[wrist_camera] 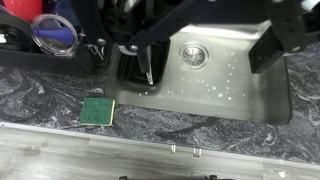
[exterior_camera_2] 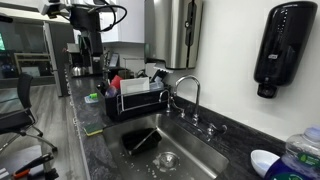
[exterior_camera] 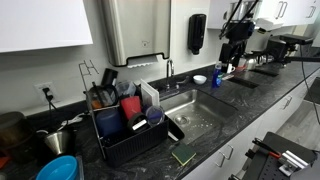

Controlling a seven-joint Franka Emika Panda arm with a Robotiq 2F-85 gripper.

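A green sponge [wrist_camera: 97, 111] with a yellow edge lies flat on the dark counter in front of the sink [wrist_camera: 240, 95]. Inside the sink, at its left end, sits a black container [exterior_camera_2: 140, 140]; in the wrist view the gripper's left finger partly covers it. My gripper is high above the counter and looks down over the sink, its fingers wide apart and nothing seen between them. In the second exterior view, the arm [exterior_camera_2: 88, 40] rises at upper left, clear of everything on the counter.
A black dish rack [exterior_camera: 135, 142] full of cups and dishes stands left of the sink. Behind the basin rises a faucet [exterior_camera_2: 193, 95]. A blue bowl [exterior_camera: 58, 168], a white bowl [exterior_camera_2: 263, 162] and a blue-capped bottle [exterior_camera_2: 298, 155] are also on the counter. Counter around the sponge is clear.
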